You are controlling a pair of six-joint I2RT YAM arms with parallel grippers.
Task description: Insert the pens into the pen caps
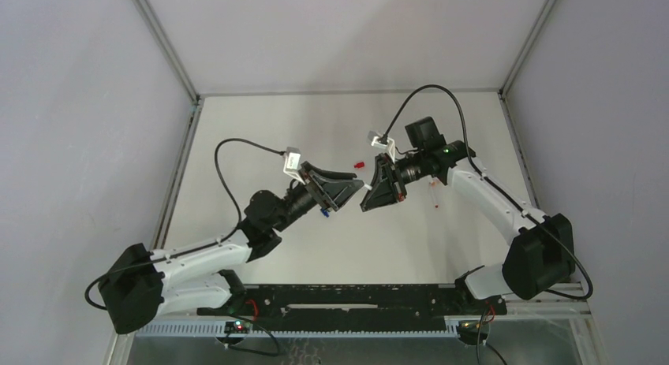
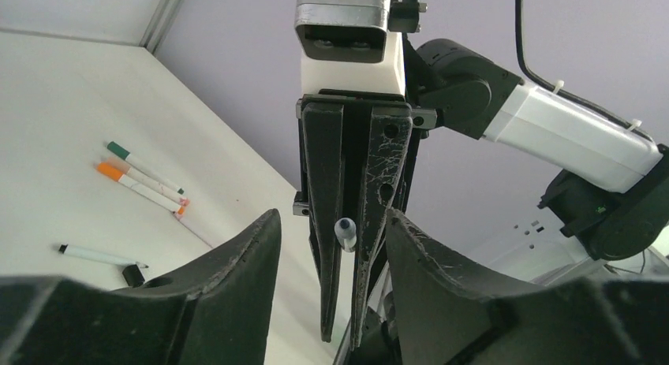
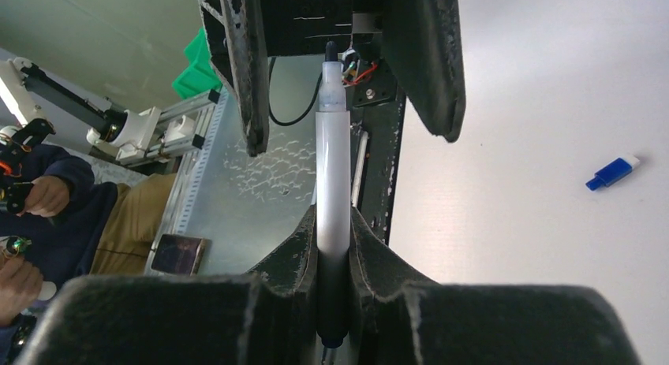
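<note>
My right gripper (image 1: 377, 193) is shut on a white pen (image 3: 333, 176), held upright in its wrist view with the dark tip pointing at my left gripper (image 1: 344, 190). In the left wrist view the pen's end (image 2: 345, 232) faces me between the left gripper's spread fingers (image 2: 334, 278), which stand part open around its line and do not visibly touch it. A blue cap (image 3: 611, 173) lies on the table, also seen below the left gripper in the top view. A red cap (image 1: 359, 165) lies behind the grippers.
Several pens and markers (image 2: 142, 188) lie on the right side of the table, with a small black cap (image 2: 132, 276) near them. The table's left half and front middle are clear.
</note>
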